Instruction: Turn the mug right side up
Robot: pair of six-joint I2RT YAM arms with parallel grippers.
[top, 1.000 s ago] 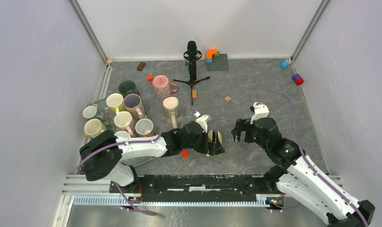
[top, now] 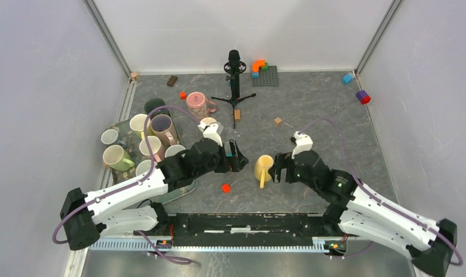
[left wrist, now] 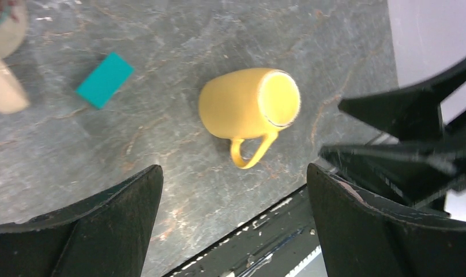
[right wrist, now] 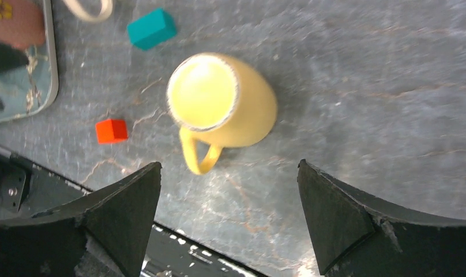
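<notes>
The yellow mug (top: 263,167) stands on end on the grey table, handle toward the front edge. Its white-rimmed yellow end faces up-right in the left wrist view (left wrist: 248,104). My left gripper (top: 235,153) is open above and left of it, empty. My right gripper (top: 280,167) is open just right of the mug; in the right wrist view the mug (right wrist: 242,109) sits beyond and between its spread fingers, not held.
A tray of mugs (top: 181,190) fills the left. A red cube (top: 225,188) and a teal block (right wrist: 151,29) lie near the mug. A black stand (top: 235,86) is at the back. The right side is mostly clear.
My left gripper has moved up and left, away from over the mug. My right gripper has moved left toward the mug.
</notes>
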